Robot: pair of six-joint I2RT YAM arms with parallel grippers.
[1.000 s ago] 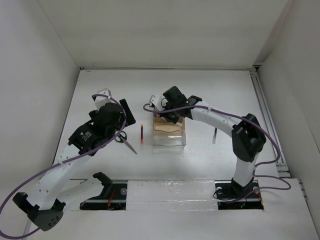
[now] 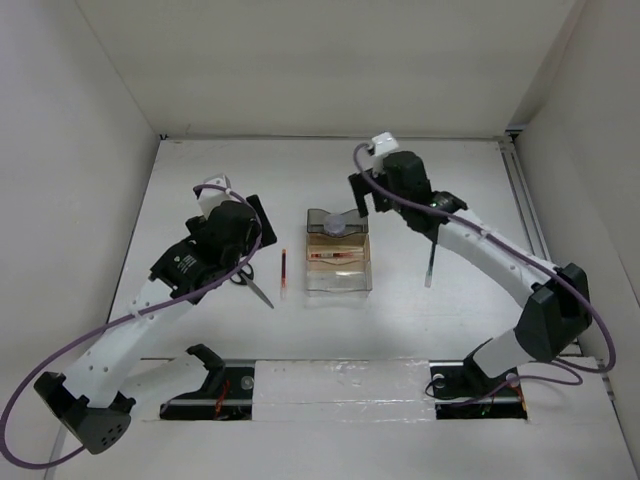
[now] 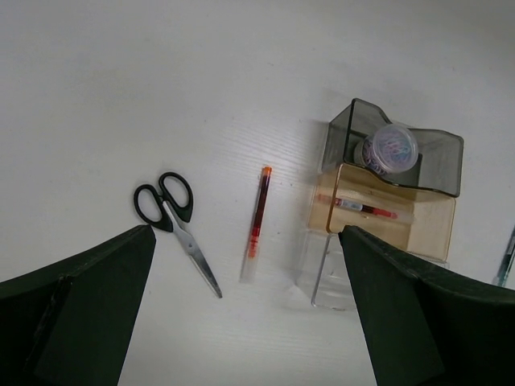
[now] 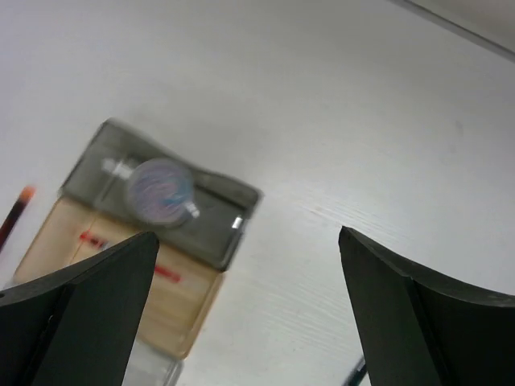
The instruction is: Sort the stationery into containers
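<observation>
Three joined containers sit mid-table: the grey one point(image 3: 439, 160) at the back holds a round tub of paper clips point(image 3: 395, 148), and a red pen point(image 3: 366, 208) lies in the amber one point(image 3: 433, 237). In front is the empty clear one point(image 3: 332, 277). Another red pen point(image 3: 259, 213) with an orange end lies on the table to their left, beside black-handled scissors point(image 3: 184, 227). A dark pen point(image 2: 430, 265) lies to the right. My left gripper is open and empty over the scissors' side. Right of the containers, my right gripper also stands open, empty.
White walls point(image 2: 60, 150) enclose the table on the sides and back. Bare white table surface point(image 2: 280, 170) stretches behind the containers and also lies clear in front of them. A purple cable runs along each arm.
The right gripper has opened and let go of a red pen, which now lies in the amber container. That arm has swung right, off the containers. The left arm has shifted slightly.
</observation>
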